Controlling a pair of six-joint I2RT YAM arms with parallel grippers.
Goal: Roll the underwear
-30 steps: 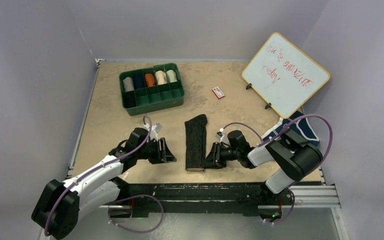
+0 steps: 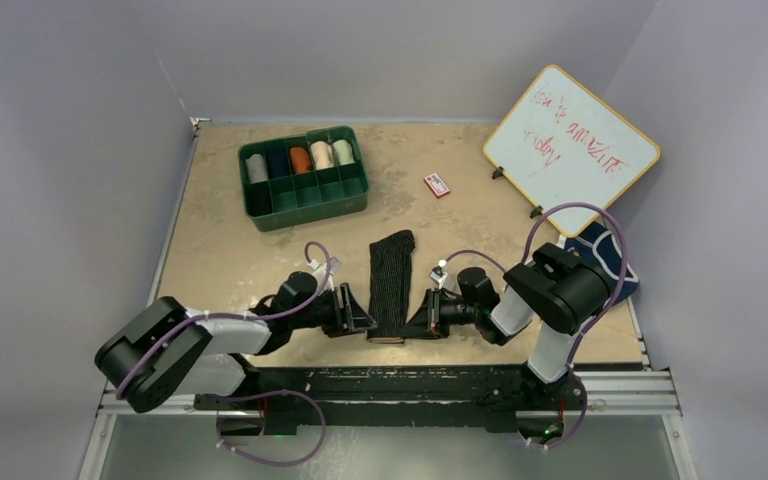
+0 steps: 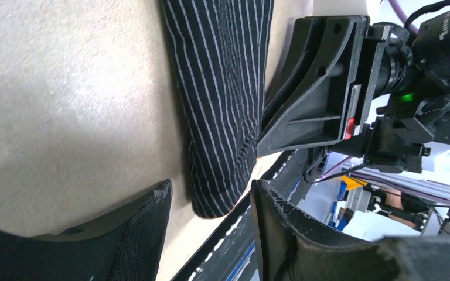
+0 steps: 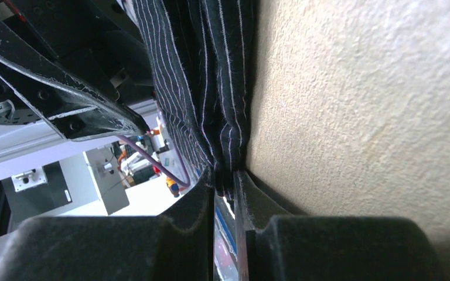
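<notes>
The underwear is black with thin pale stripes, folded into a long strip that runs away from the table's front edge. In the left wrist view its rounded near end lies ahead of my left gripper, whose fingers stand apart, open, with the cloth not gripped. From the right side my right gripper is shut on the near end's edge, the striped cloth pinched between its fingertips. From above, both grippers flank the near end, the left one at its left side.
A green divided box holding several rolled cloths stands at the back left. A small red-and-white box lies behind the strip. At right are a leaning whiteboard and blue cloth with white trim.
My left gripper has moved right and slightly toward the front edge, up to the strip's near end. The right gripper has stayed nearly in place while its forearm shifted up and left.
</notes>
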